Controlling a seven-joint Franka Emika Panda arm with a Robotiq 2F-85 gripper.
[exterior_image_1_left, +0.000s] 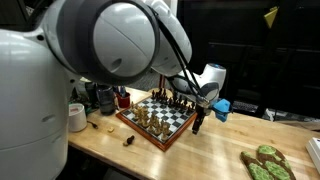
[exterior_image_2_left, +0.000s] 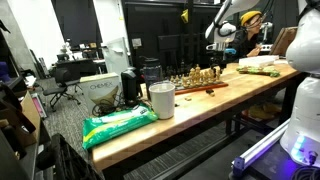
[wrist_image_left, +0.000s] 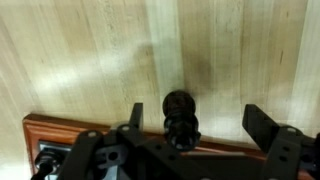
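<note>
In the wrist view a dark chess piece shows between the spread fingers of my gripper, nearer the left one. Clear space separates it from both fingers, so nothing is held. It lies in line with the outer edge of the chessboard, whose wooden rim crosses the bottom of that view. In exterior view 1 the chessboard has light brown pieces on its near side and dark pieces at the far side. My gripper hangs just right of the board there, its fingertips partly hidden.
Left of the board are a red mug and a white cup. A small dark piece lies on the table in front. A green patterned cloth covers the right side, with bare wood between it and the board.
</note>
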